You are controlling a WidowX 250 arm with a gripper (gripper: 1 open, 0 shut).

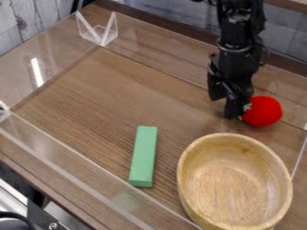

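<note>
My gripper (232,108) reaches down from the top right, its fingertips low over the table beside a red round object (263,111), which lies just to their right and looks like a tomato or apple. Whether the fingers are open or shut is hard to tell. A large pale wooden bowl (232,184) stands in front at the lower right. A green block (143,156) lies on the table left of the bowl.
The wooden table (90,99) is clear across its middle and left. A clear plastic corner piece stands at the back left.
</note>
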